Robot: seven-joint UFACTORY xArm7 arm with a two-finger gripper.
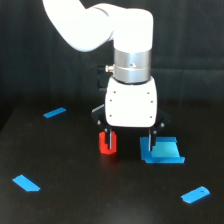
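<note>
My gripper (131, 137) hangs in the middle of the camera view, pointing down, its two dark fingers spread apart. Nothing shows between them, so it looks open. A small red object (104, 145) stands upright on the dark table, with the left finger overlapping it in this view. On the right, a shallow blue tray or box (165, 151) lies behind or beside the right finger. Whether either finger touches anything cannot be told from this angle.
Blue strips mark the black table (90, 195): one at back left (55, 113), one at front left (26, 184) and one at front right (195, 195). The front middle of the table is clear. Behind it hangs a dark backdrop.
</note>
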